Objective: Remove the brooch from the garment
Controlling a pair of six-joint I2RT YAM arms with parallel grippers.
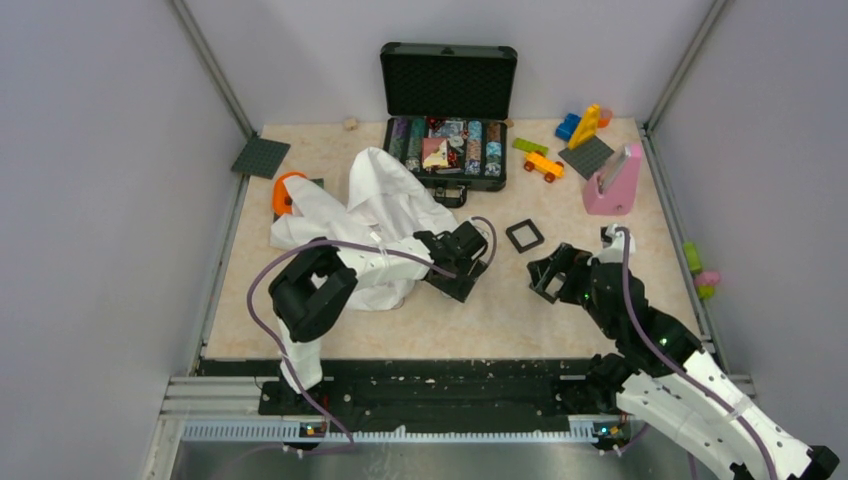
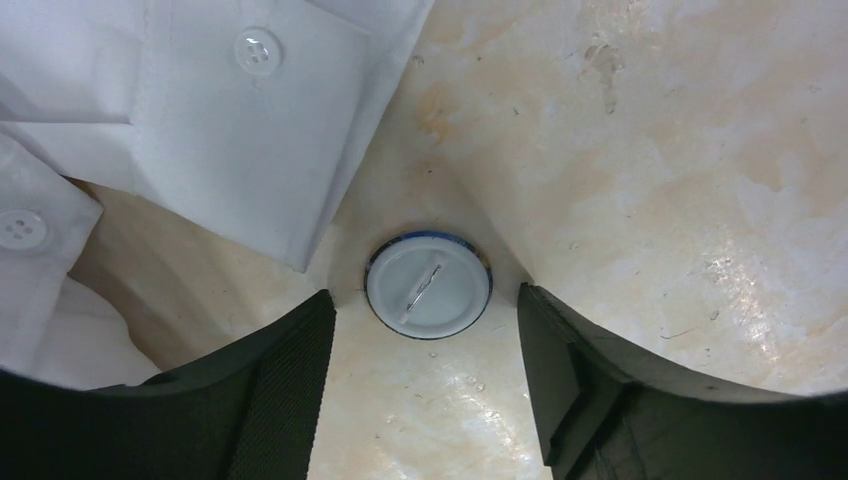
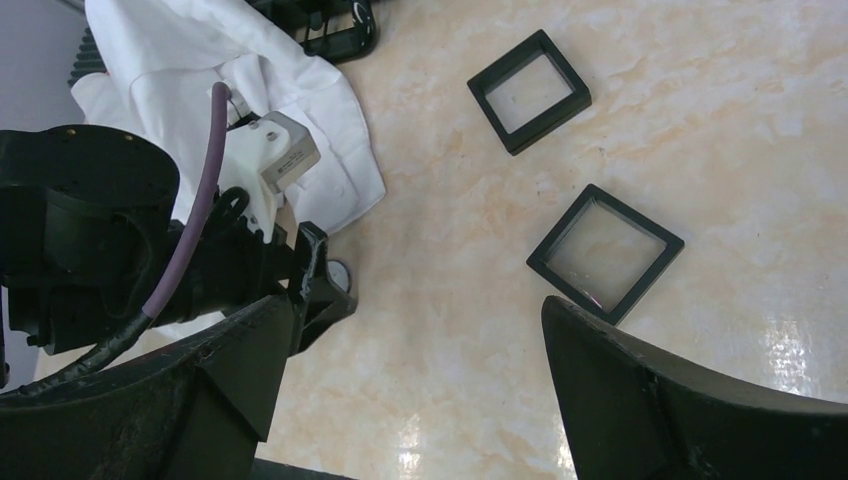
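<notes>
The round brooch [image 2: 428,286] lies face down on the tabletop, its grey back and pin showing, just off the edge of the white garment [image 2: 250,130]. My left gripper is part open, with one fingertip on each side of the brooch, neither touching it. In the right wrist view part of the brooch [image 3: 339,275] shows beside the left fingers [image 3: 318,295]; from above the left arm hides it. To the right, my right gripper [image 1: 545,280] stands open over the table with nothing in it.
Two dark square frames [image 3: 530,92] lie on the table near the right gripper. At the back stand an open black case [image 1: 447,150], toys such as a yellow car [image 1: 544,167], and a pink object [image 1: 613,184]. The front middle of the table is clear.
</notes>
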